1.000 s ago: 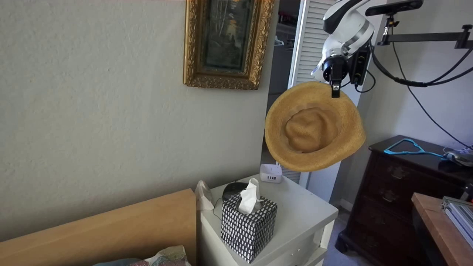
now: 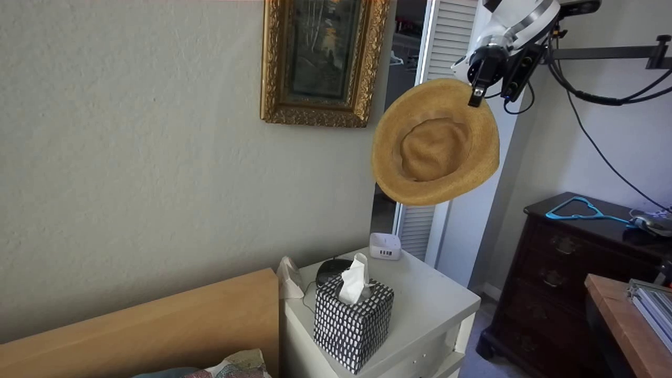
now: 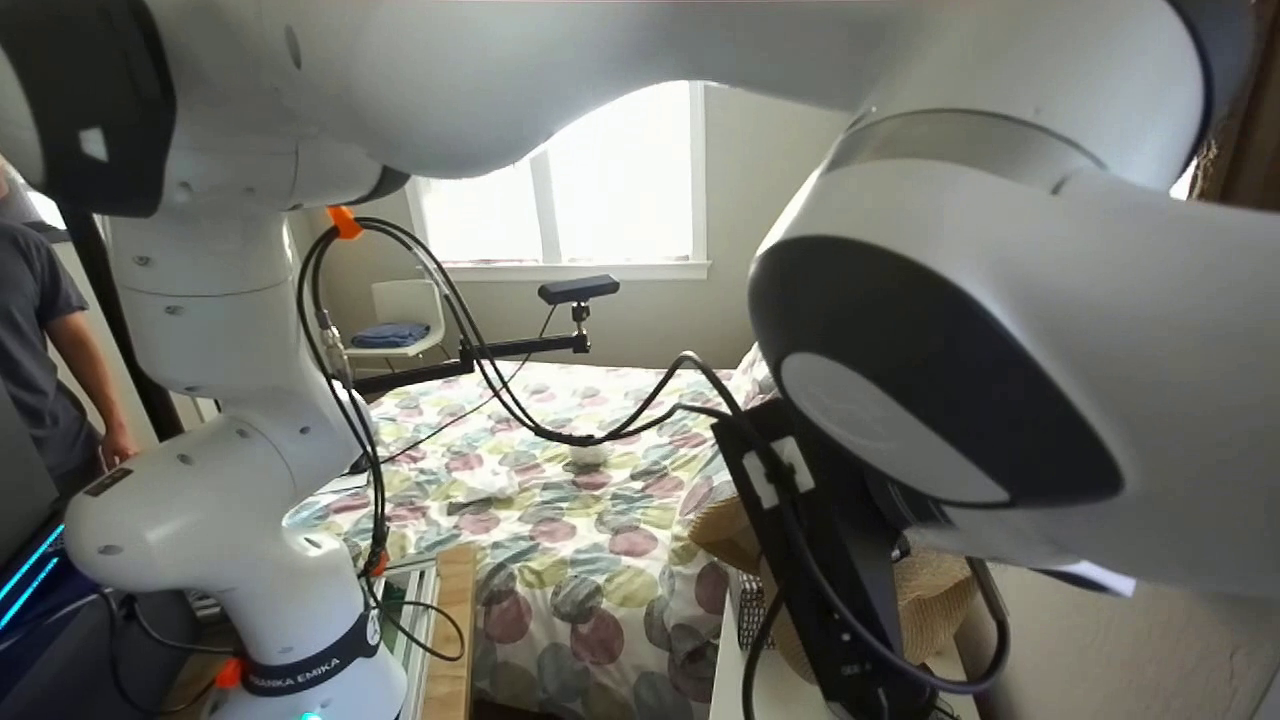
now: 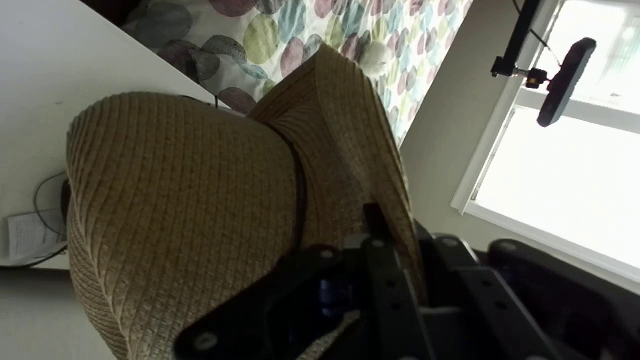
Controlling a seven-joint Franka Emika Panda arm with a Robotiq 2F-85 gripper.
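Note:
A tan straw hat [image 2: 434, 150] hangs in the air above the white nightstand [image 2: 434, 296], its hollow side facing exterior view 1. My gripper [image 2: 477, 97] is shut on the upper right part of its brim. In the wrist view, the brim [image 4: 354, 126] runs down between the two fingers of the gripper, and the crown [image 4: 180, 186] bulges to the left. From exterior view 2, the arm hides most of the hat [image 3: 930, 600] and the fingers cannot be seen.
On the nightstand stand a patterned tissue box [image 2: 354, 321], a small white device [image 2: 385, 245] and a dark round object [image 2: 332, 270]. A gilt-framed picture [image 2: 271, 63] hangs left of the hat. A dark dresser [image 2: 535, 264] bears a blue hanger [image 2: 576, 214]. A bed [image 3: 576, 540] lies beyond.
Gripper and hat have risen and shifted slightly; the hat hangs higher above the nightstand and a bit farther left in exterior view 1. The brim stays held.

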